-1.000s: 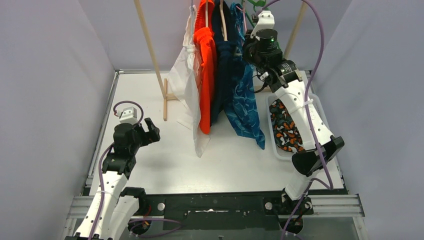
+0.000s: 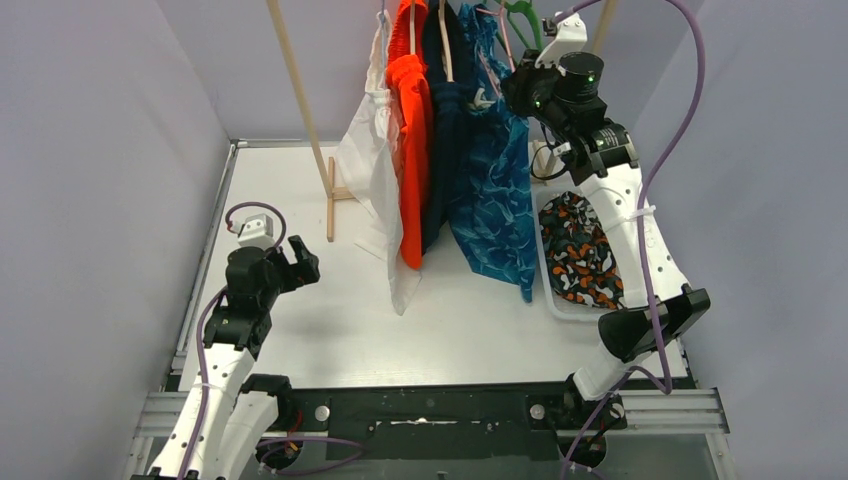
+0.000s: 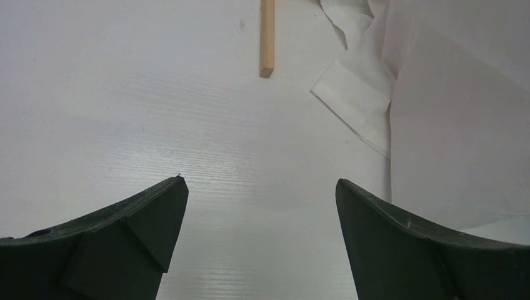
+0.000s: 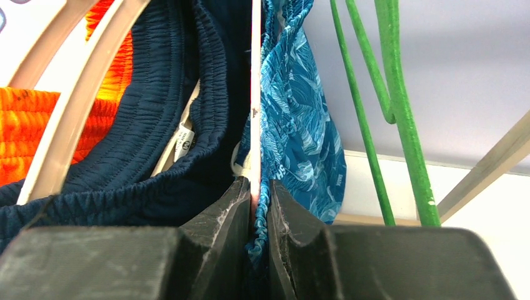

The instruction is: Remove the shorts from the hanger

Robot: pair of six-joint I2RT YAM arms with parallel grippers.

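Blue leaf-patterned shorts (image 2: 490,220) hang on a pink hanger at the right of the row, their waist near my right gripper (image 2: 515,85). In the right wrist view that gripper is shut on the bunched waistband of these shorts (image 4: 306,119), beside the pale hanger bar (image 4: 255,125). My left gripper (image 2: 300,260) stands open over the bare table at the left, nothing between its fingers, with white cloth (image 3: 456,125) to its right.
White, orange (image 2: 410,160) and navy garments hang alongside on wooden hangers. Green hangers (image 4: 400,112) are at the right. A plastic bin (image 2: 565,312) with printed cloth sits under the right arm. The table's left part (image 2: 280,330) is clear.
My right gripper has moved rightward, and the blue shorts have shifted right with it. The left arm has not moved.
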